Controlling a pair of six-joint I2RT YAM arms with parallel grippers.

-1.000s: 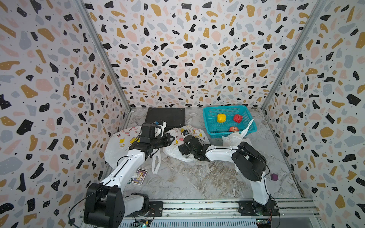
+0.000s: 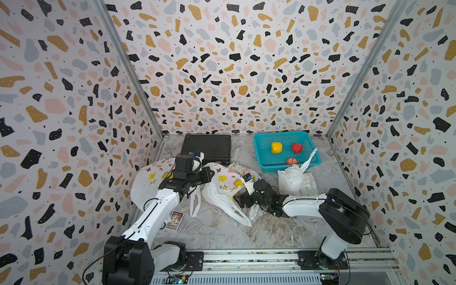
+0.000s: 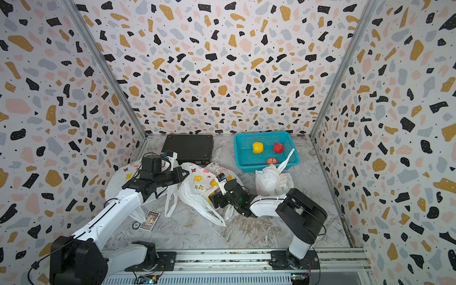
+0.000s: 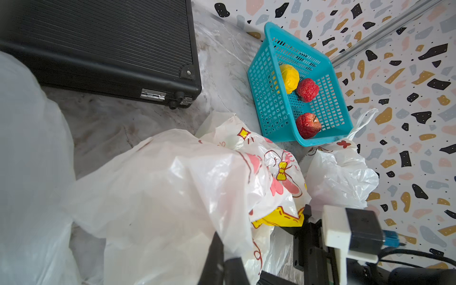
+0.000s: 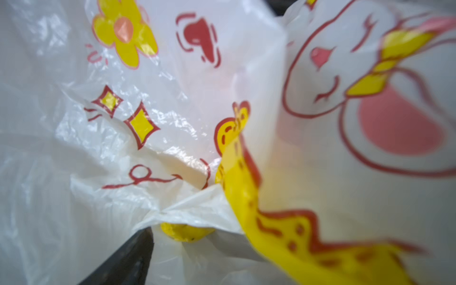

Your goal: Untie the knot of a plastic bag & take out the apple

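Observation:
The white plastic bag [image 2: 223,182] with flower and rabbit prints lies opened out mid-table, its strips stretching toward the front. At its left side my left gripper is shut, with thin white film running between its fingertips. My right gripper [image 2: 242,201] is at the bag's front right part. In the right wrist view one dark finger [image 5: 128,261] stands well to the left against the film, so the fingers are apart; a fold of the bag hides the other finger. Something yellow [image 5: 187,231] shows under a fold; I cannot tell what it is. No apple shows in this bag.
A teal basket [image 2: 258,154] at the back right holds yellow and red fruit. A second white bag [image 2: 294,178] stands before it, another [image 2: 142,187] lies left. A black case [image 2: 206,146] is behind; a card box [image 2: 174,220] lies front left. The front middle is clear.
My right gripper has moved right and toward the front, and the bag's strips now reach further forward. My left gripper is still near its former place.

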